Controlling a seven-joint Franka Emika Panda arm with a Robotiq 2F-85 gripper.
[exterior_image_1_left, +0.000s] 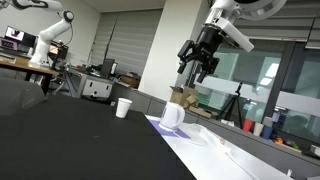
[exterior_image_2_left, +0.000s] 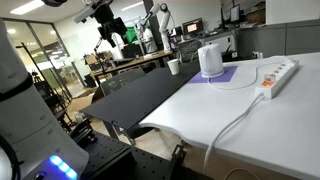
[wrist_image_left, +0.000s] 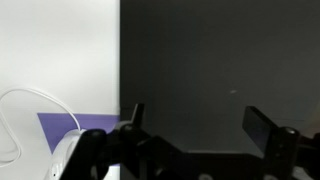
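Observation:
My gripper (exterior_image_1_left: 190, 74) hangs high above the table, its fingers spread wide. In the wrist view its two fingers (wrist_image_left: 137, 117) stand far apart, with only the dark table surface (wrist_image_left: 190, 60) below and nothing between them. A white kettle (exterior_image_2_left: 211, 60) sits upright on a purple mat (exterior_image_2_left: 228, 75) on the white part of the table; its edge (wrist_image_left: 66, 155) shows at the lower left of the wrist view. A white cup (exterior_image_1_left: 123, 107) stands upright on the dark surface, apart from the kettle.
A white power strip (exterior_image_2_left: 278, 78) with a cable lies on the white tabletop (exterior_image_2_left: 205, 115), right of the kettle. Several cups and bottles (exterior_image_1_left: 257, 129) line the window side. Most of the dark surface is bare. Another robot arm (exterior_image_1_left: 52, 30) stands in the background.

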